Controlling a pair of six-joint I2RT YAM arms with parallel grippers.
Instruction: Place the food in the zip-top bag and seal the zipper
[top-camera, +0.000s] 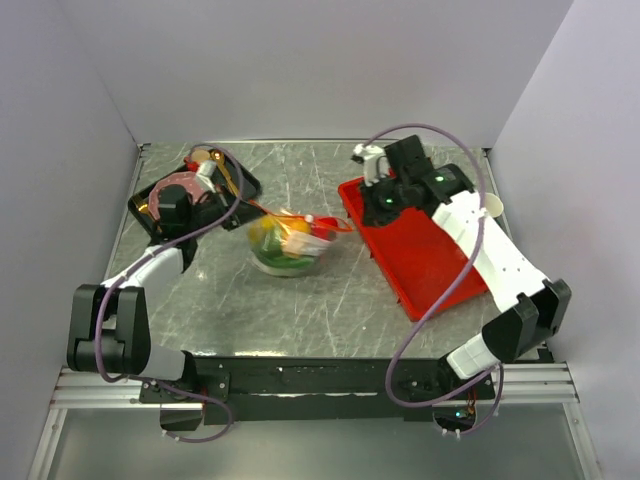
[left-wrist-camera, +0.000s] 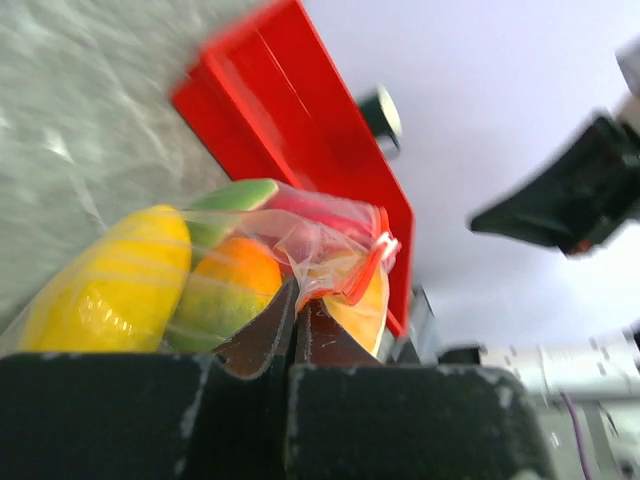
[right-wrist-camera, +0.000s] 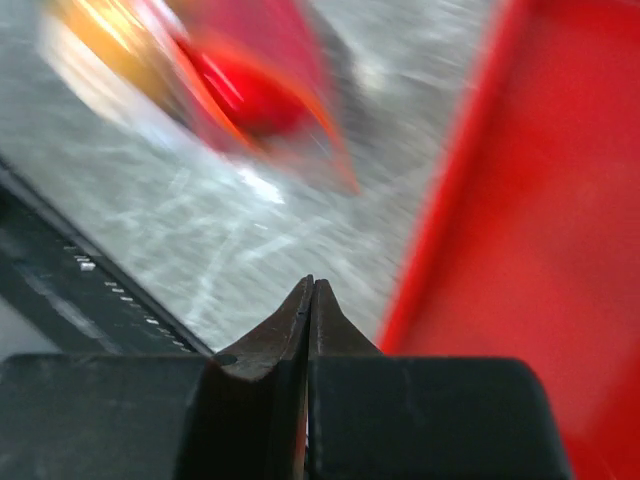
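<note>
The zip bag (top-camera: 290, 245) lies mid-table, holding yellow, green, orange and red food under clear plastic, its orange zipper running along the top. My left gripper (top-camera: 240, 214) is shut at the zipper's left end; in the left wrist view the shut fingers (left-wrist-camera: 260, 340) meet at the bag's edge, with the zipper beside them. My right gripper (top-camera: 372, 215) is shut with nothing between its fingertips, over the red tray's edge, to the right of the bag. In the right wrist view the bag (right-wrist-camera: 250, 90) is blurred.
A red tray (top-camera: 430, 270) fills the right of the table, with a mug (top-camera: 492, 204) to the right of it. A black tray with a pink plate (top-camera: 172, 188) sits back left. The front middle of the table is clear.
</note>
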